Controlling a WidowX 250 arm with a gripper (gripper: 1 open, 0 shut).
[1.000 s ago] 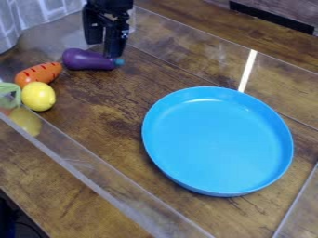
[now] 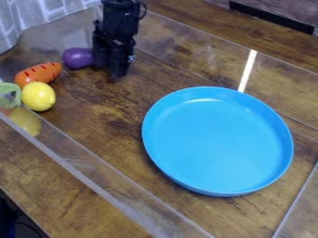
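Note:
The dark gripper is lowered at the upper left, over a purple eggplant, whose right part it hides. The fingers are dark against the wood, and whether they are closed on the eggplant cannot be made out.
An orange carrot and a yellow lemon lie at the left, beside a pale green vegetable. A large blue plate fills the right. The wood between gripper and plate is clear.
The gripper has moved down onto the right part of the eggplant, which is now largely hidden behind it.

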